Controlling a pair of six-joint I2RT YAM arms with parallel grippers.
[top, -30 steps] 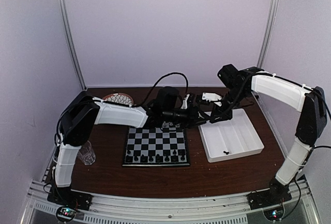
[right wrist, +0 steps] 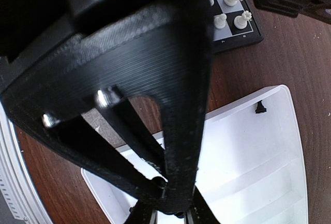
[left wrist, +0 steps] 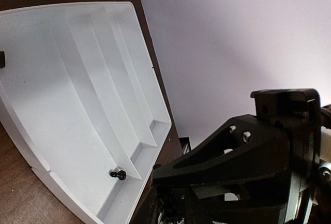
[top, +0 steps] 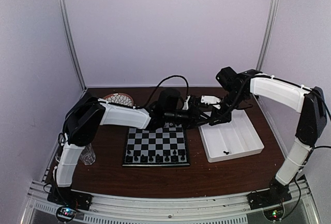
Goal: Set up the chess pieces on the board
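Note:
My left gripper [top: 196, 118] and right gripper [top: 214, 115] meet above the white tray [top: 232, 141], near the board's back right corner. Their fingers overlap, so what is between them and how far they are open cannot be made out. The chessboard [top: 155, 141] has black pieces along its near side; white pieces [right wrist: 240, 21] stand on it in the right wrist view. A small black piece lies in the tray, and another dark piece [right wrist: 260, 107] shows by the tray wall in the right wrist view.
A round basket [top: 119, 97] sits at the back left behind my left arm, and a clear glass [top: 88, 155] stands at the left. The wooden table [top: 155, 180] is clear along the front.
My left arm has shifted slightly right and down over the last second, and the right arm slightly as well. The board and tray are unchanged.

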